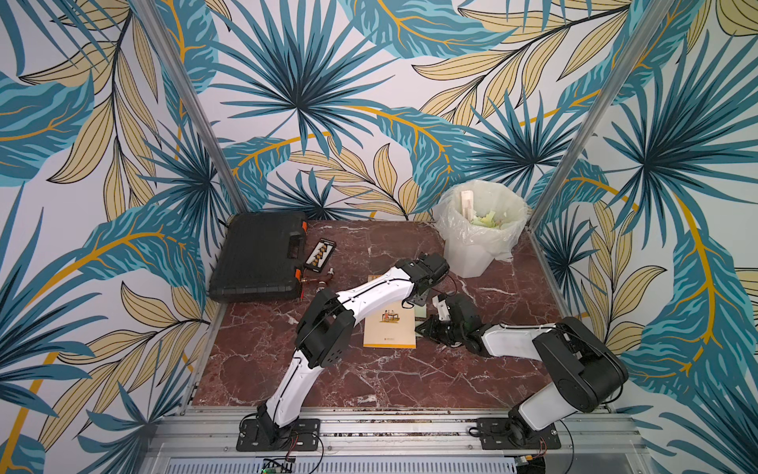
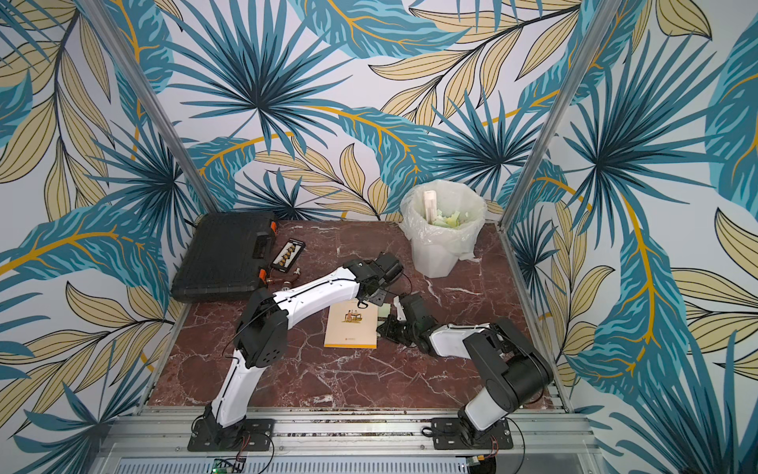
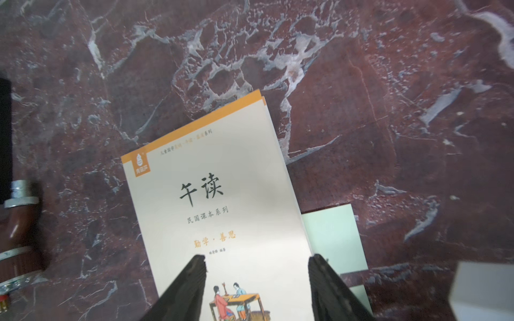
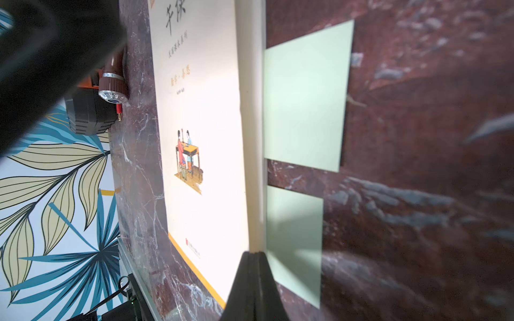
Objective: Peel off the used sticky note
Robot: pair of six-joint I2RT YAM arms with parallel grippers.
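Observation:
A cream book [image 3: 219,198] with an orange band lies on the marble table. Two pale green sticky notes [image 4: 305,96] [image 4: 294,240] stick out from its right edge, one above the other. My left gripper hangs over the book, its fingers apart with nothing held between them. My right gripper is low at the book's right edge by the lower note, shut, with nothing visible between its fingertips. In both top views the left arm hides the book's upper part.
A black case [image 1: 252,252], a small tray [image 1: 319,254] and a brown-and-silver cylinder [image 3: 21,235] are left of the book. A lined bin [image 2: 434,245] holding waste stands at back right. Bare table lies at the front.

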